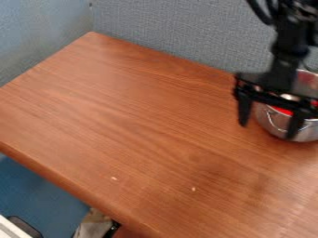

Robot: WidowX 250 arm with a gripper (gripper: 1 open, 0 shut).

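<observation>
A black gripper (pixel 266 110) hangs at the right over a steel pot (pixel 300 132), its fingers open, one at the pot's left side and one toward the right. A red object (pixel 284 111) shows inside the pot, largely hidden behind the gripper.
The wooden table (pixel 125 121) is bare apart from the pot. Grey padded walls stand along the back and left. Blue floor shows at the lower left, with some small items beside the table's edge.
</observation>
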